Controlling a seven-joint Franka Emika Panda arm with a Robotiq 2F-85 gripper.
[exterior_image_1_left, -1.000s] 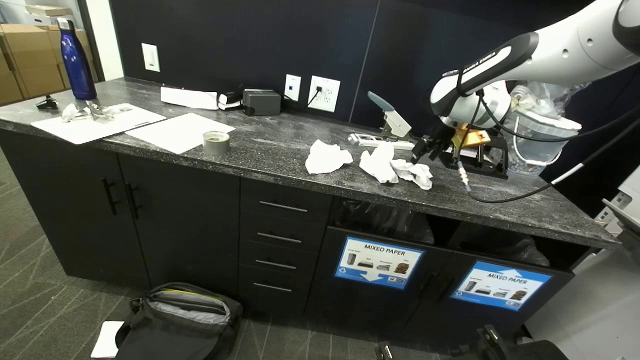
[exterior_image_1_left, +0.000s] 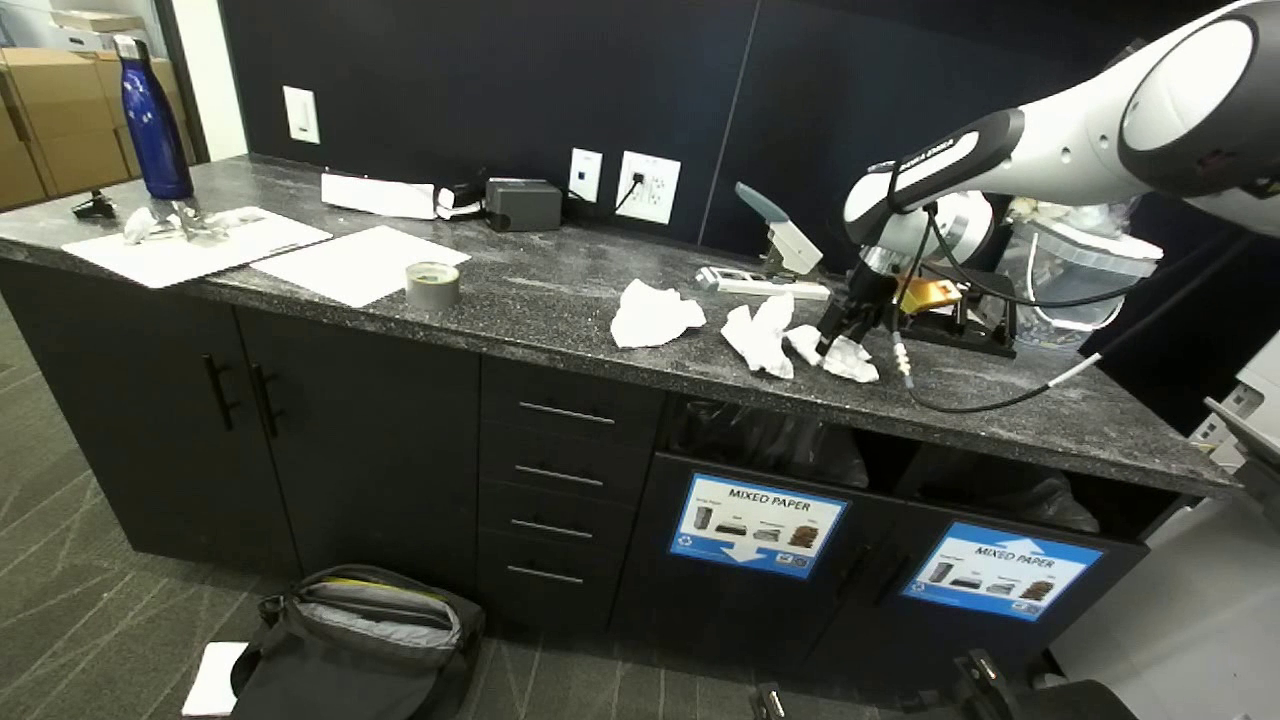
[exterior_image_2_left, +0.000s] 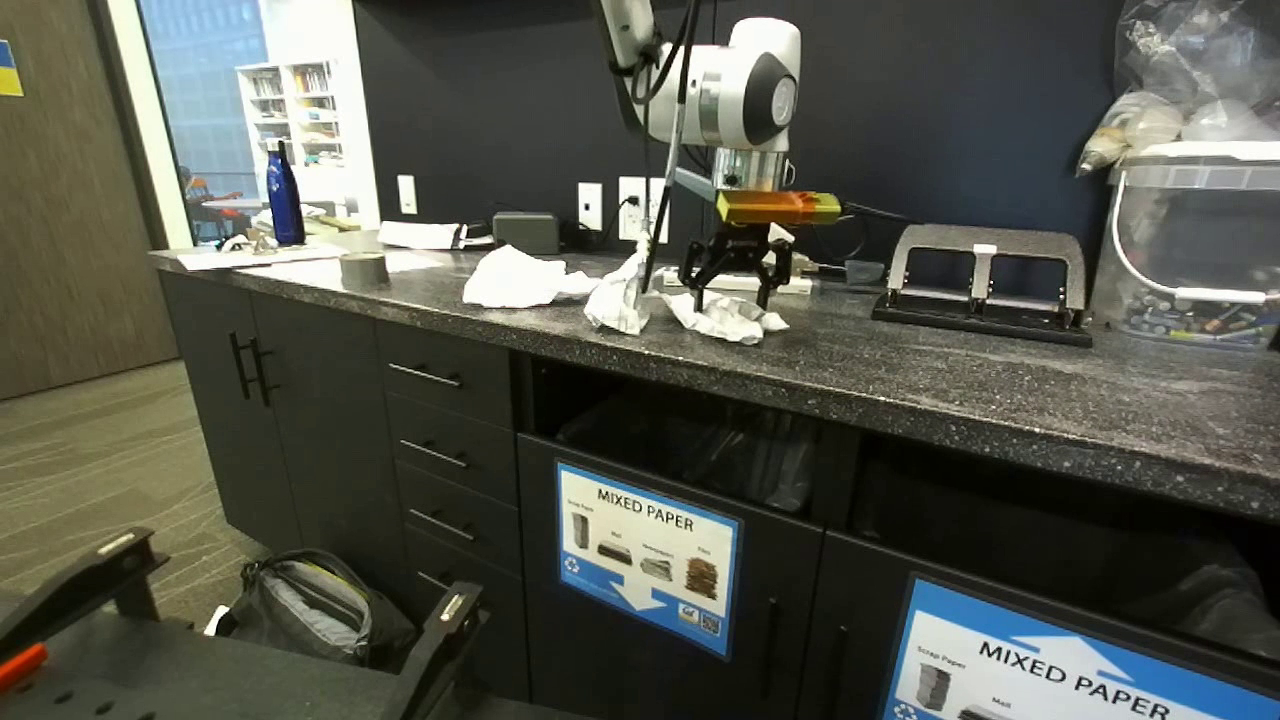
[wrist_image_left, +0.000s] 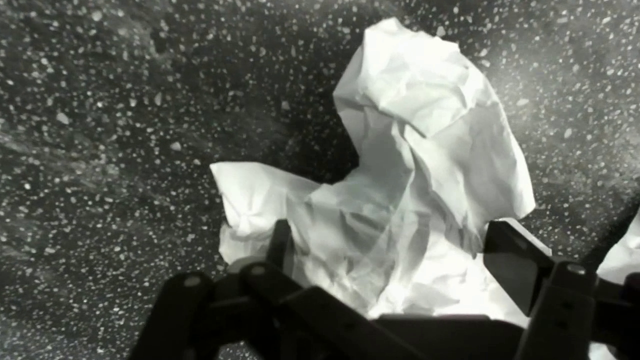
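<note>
Three crumpled white papers lie along the front of the dark counter. In exterior view 1 the rightmost paper (exterior_image_1_left: 849, 360) sits partly behind my gripper (exterior_image_1_left: 834, 342). The middle paper (exterior_image_1_left: 761, 336) is just left of it, and the left paper (exterior_image_1_left: 654, 314) lies farther along. Seen from the wrist, my gripper is open, with its dark fingers (wrist_image_left: 516, 261) on either side of a crumpled paper (wrist_image_left: 420, 144). That paper spreads between and beyond the fingertips. Exterior view 2 has the gripper (exterior_image_2_left: 732, 302) low over the same paper (exterior_image_2_left: 726, 317).
A stapler (exterior_image_1_left: 786, 252) and a hole punch (exterior_image_2_left: 984, 282) stand behind, with a clear bin (exterior_image_2_left: 1194, 252) at the right. A tape roll (exterior_image_1_left: 432, 286), flat sheets (exterior_image_1_left: 360, 262) and a blue bottle (exterior_image_1_left: 154, 126) are to the left. Open paper bins sit below the counter.
My gripper has moved left and down onto the rightmost paper, which has shifted slightly right. The middle paper looks a little changed in shape; the left one is the same.
</note>
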